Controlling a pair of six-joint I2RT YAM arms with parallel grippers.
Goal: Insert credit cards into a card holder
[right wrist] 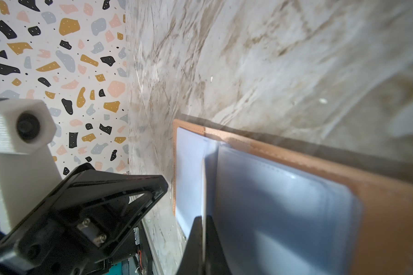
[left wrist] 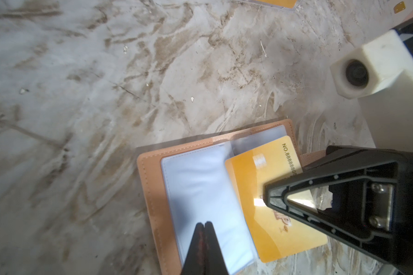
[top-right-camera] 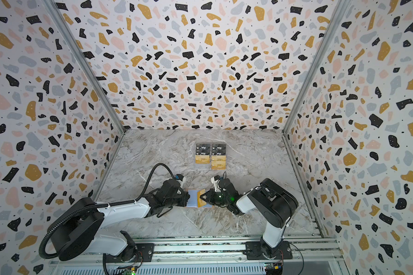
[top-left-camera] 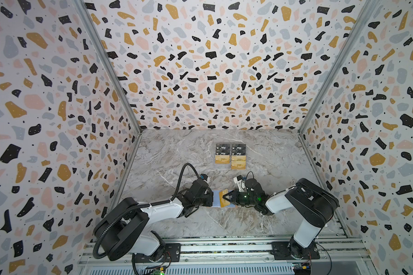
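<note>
An open tan card holder [left wrist: 153,206] with pale blue sleeves lies on the marble table at the front middle. A yellow card is over its right half, held by my right gripper, which is shut on it; in the right wrist view the card shows edge-on, upright between the fingertips, at the holder's middle fold. My left gripper is shut at the holder's left sleeve [left wrist: 197,192], with nothing showing between its fingers.
Two clear trays of black and yellow cards [top-left-camera: 222,153] [top-left-camera: 238,155] lie behind the holder. The table to either side and at the back is clear. Terrazzo-patterned walls enclose the table.
</note>
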